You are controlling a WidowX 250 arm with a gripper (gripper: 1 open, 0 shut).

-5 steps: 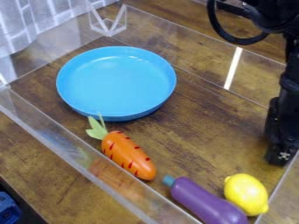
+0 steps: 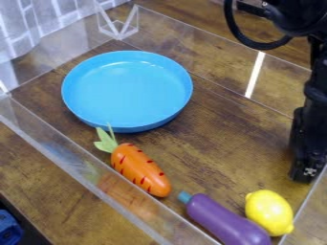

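My black gripper (image 2: 304, 153) hangs at the right edge of the camera view, low over the wooden tray floor, partly cut off by the frame; how its fingers stand is hard to see. Below it lie a yellow lemon (image 2: 269, 211) and a purple eggplant (image 2: 225, 220). An orange toy carrot (image 2: 138, 169) with green leaves lies at the lower left, and a round blue plate (image 2: 126, 88) sits at the upper left, empty.
Clear plastic walls (image 2: 52, 153) edge the wooden work area. The middle of the floor, between plate, carrot and gripper, is bare. A black cable loops at the top right.
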